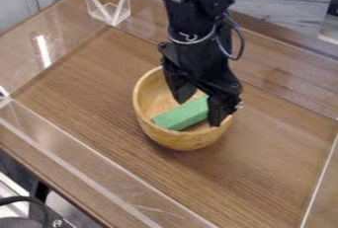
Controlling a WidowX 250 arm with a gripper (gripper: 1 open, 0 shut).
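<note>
A round wooden bowl [149, 109] sits near the centre of the table with a green block [180, 117] inside it. My black gripper [196, 94] hangs over the bowl, open, its two black finger housings spread over the bowl's back and right side. The arm reaches down from the top and hides the back part of the bowl and some of the block.
The wooden table [79, 143] is clear around the bowl to the left, front and right. A clear plastic holder [109, 8] stands at the back left. A black cable [30, 204] lies at the front left corner.
</note>
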